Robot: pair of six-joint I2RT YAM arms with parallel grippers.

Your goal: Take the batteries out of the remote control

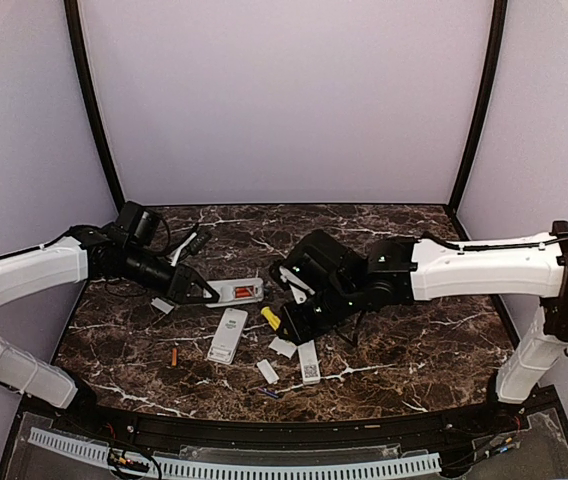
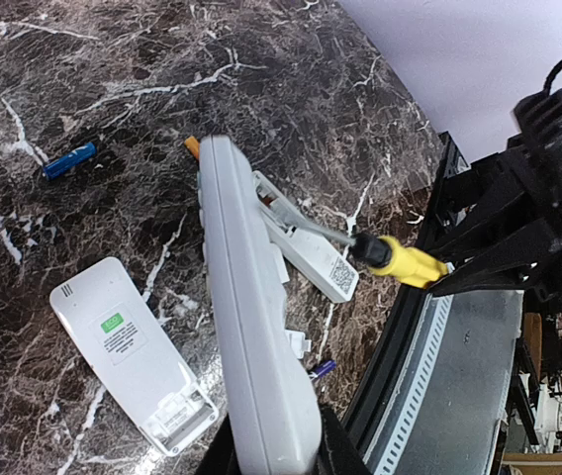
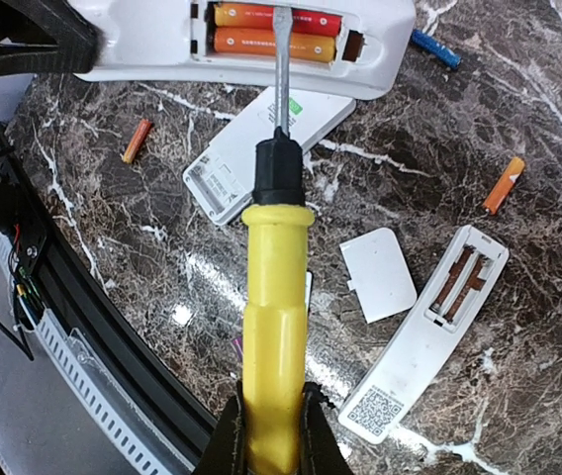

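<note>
A white remote control (image 1: 226,301) is held above the table, my left gripper (image 1: 211,294) shut on its end; in the left wrist view the remote (image 2: 246,297) shows edge-on. Its battery bay is open, and two batteries lie side by side in it, a red one (image 3: 321,23) and an orange one (image 3: 251,42). My right gripper is shut on a yellow-handled screwdriver (image 3: 276,297). The metal tip overlaps the red battery in the right wrist view; whether it touches cannot be made out.
Below lie a white remote (image 2: 123,341), another with an empty bay (image 3: 424,341), and a loose cover (image 3: 380,274). Loose batteries include a blue one (image 2: 69,160) and an orange one (image 3: 504,185). The table's back is clear.
</note>
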